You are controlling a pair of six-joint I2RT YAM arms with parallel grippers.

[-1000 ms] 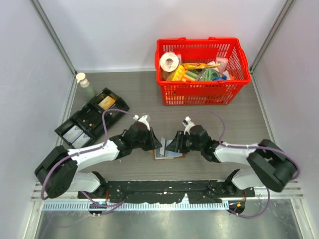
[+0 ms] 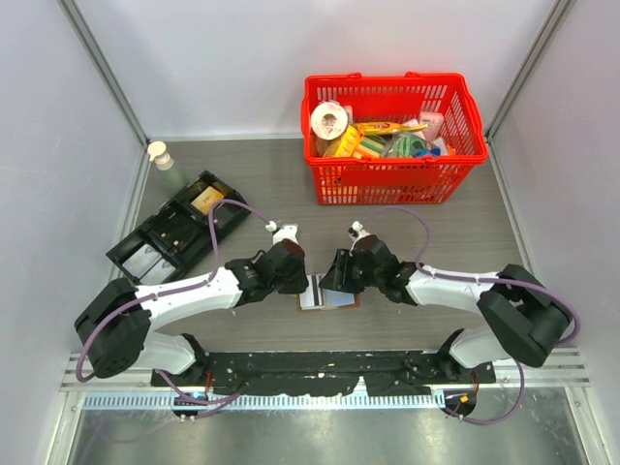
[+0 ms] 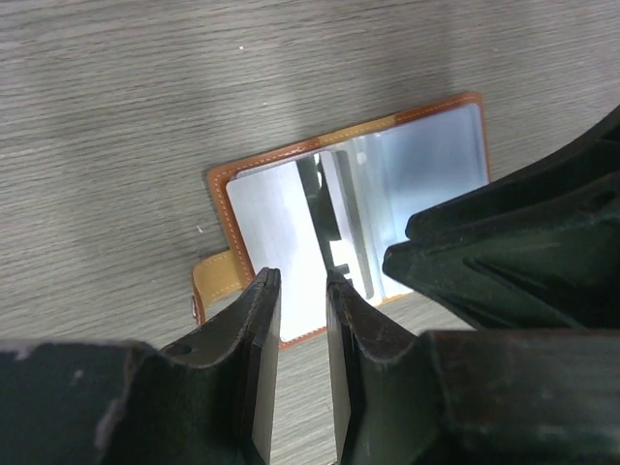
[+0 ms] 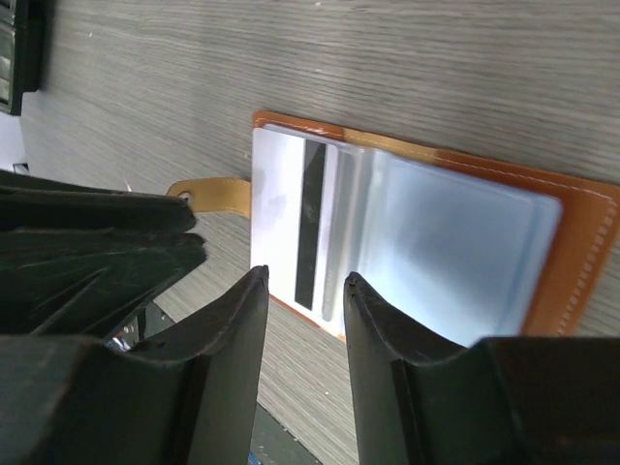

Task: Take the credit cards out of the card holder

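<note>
The card holder, brown leather with a tan tab, lies flat and open [image 3: 426, 155] [image 4: 581, 223], its white card [image 3: 271, 232] [image 4: 281, 194] with a dark stripe on the left and a pale blue card or sleeve [image 4: 446, 252] on the right. In the top view my left gripper [image 2: 296, 281] is over its left side and my right gripper [image 2: 341, 276] over its right side. The left fingertips [image 3: 302, 281] hover at the white card, nothing visibly held. The right fingertips [image 4: 305, 283] appear apart over the holder, nothing seen between them.
A red basket of goods [image 2: 387, 179] stands at the back. A black compartment tray [image 2: 174, 232] and a pump bottle [image 2: 170, 170] sit at the left. Bare table surrounds the holder.
Both grippers have shifted and changed tilt slightly over the holder; the left arm has moved a little. The holder stays in place.
</note>
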